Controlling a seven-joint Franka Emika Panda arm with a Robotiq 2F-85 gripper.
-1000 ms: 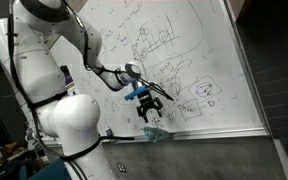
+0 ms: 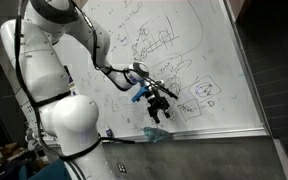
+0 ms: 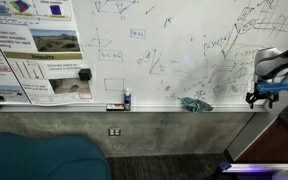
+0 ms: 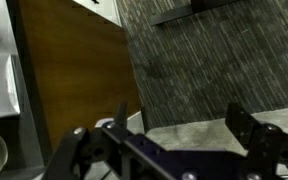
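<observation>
My gripper (image 2: 159,110) hangs in front of the whiteboard (image 2: 214,60), its fingers apart and nothing between them. In the wrist view the open gripper points down over dark floor, with no object between its fingertips. A crumpled green cloth (image 2: 156,134) rests on the whiteboard's ledge, just below the gripper in exterior view 1. In exterior view 2 the same cloth (image 3: 195,104) lies well to the left of the gripper (image 3: 262,99). The wrist view does not show the cloth.
A bottle (image 3: 127,100) and a dark eraser-like item (image 3: 115,107) stand on the ledge (image 3: 159,109) farther left. Posters (image 3: 29,50) cover the board's left side. A teal chair (image 3: 44,158) sits below. Brown panel (image 4: 69,70) borders the floor in the wrist view.
In exterior view 1 my gripper has shifted a little right over the last second. It was open before too. The cloth has not moved.
</observation>
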